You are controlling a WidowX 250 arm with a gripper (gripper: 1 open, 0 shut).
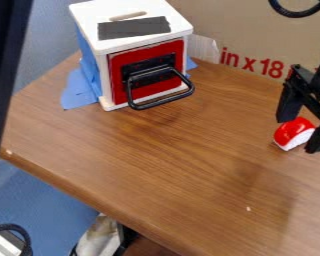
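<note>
My black gripper hangs at the right edge, partly out of frame, its fingers just above and beside a red-and-white object lying on the wooden table. Whether it holds anything is hard to tell. A toy oven with white body, red front and black handle stands at the back left on blue material.
Cardboard stands behind the table. The table's left edge drops to a blue floor area with clutter at the lower left. The middle and front of the table are clear.
</note>
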